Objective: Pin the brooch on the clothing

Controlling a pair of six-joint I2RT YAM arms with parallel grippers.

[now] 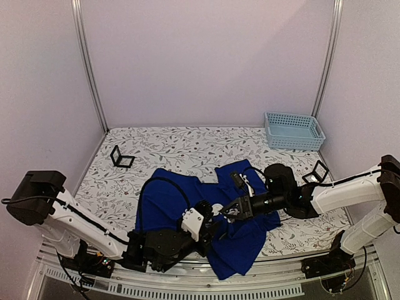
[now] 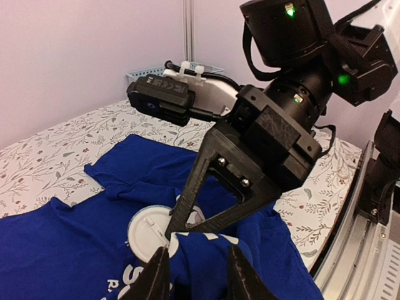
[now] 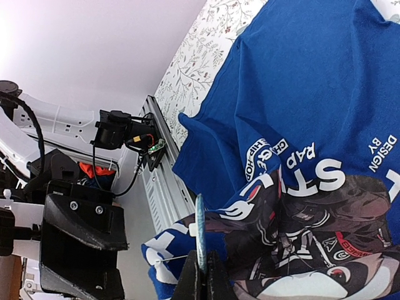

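Observation:
The brooch (image 2: pixel 150 231) is a round white disc, its pin side facing the left wrist view. My right gripper is shut on its edge. In the right wrist view the disc shows edge-on, and its thin pin (image 3: pixel 173 257) sticks out left to a raised fold of the shirt. Whether the pin passes through the cloth, I cannot tell. The blue shirt (image 1: pixel 172 203) lies spread on the table, printed in white lettering. Left of that fold, my left gripper stands part open, its fingers apart. In its own view the fold (image 2: pixel 206 250) rises beyond its fingertips (image 2: pixel 159 272).
A light blue basket (image 1: pixel 292 132) stands at the back right. Small black frames sit at the left (image 1: pixel 122 157) and the right (image 1: pixel 317 172) of the patterned table (image 1: pixel 187 147). The back of the table is clear except for the basket.

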